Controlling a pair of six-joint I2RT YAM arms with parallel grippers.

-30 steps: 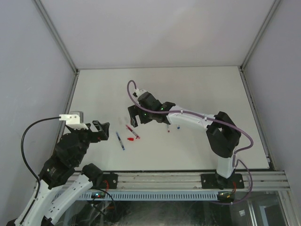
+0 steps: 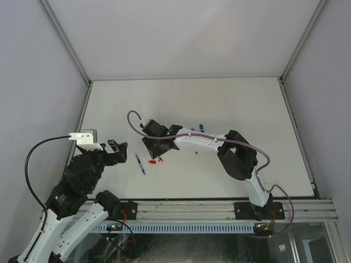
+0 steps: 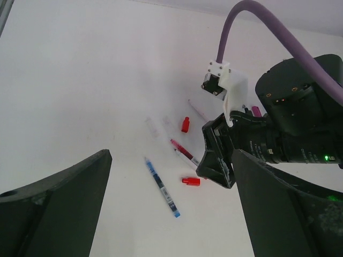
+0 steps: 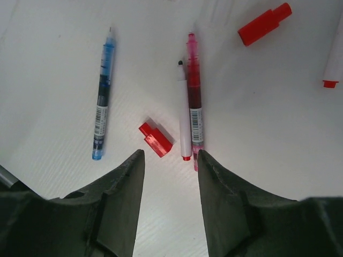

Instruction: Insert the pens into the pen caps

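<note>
On the table lie a blue pen (image 4: 102,96) and a red pen (image 4: 194,96), the red one alongside a thin white marker (image 4: 184,118). One red cap (image 4: 156,140) rests left of the marker's red end, and another red cap (image 4: 264,24) lies farther off. Two faint clear pieces (image 3: 153,127) show in the left wrist view. My right gripper is over this group, part open and empty, its right finger (image 4: 210,176) near the red pen's lower end. Off to the left, my left gripper stands wide open with nothing between its fingers.
Past the red pen lies another white marker with a red end (image 4: 333,59). A blue item (image 2: 201,127) sits behind the right arm in the top view. The right side of the table (image 2: 274,153) is clear; the right arm spans the middle.
My right arm has moved left and toward the table's front edge, and its gripper now covers much of the red pen in the top view. The left arm has stayed still.
</note>
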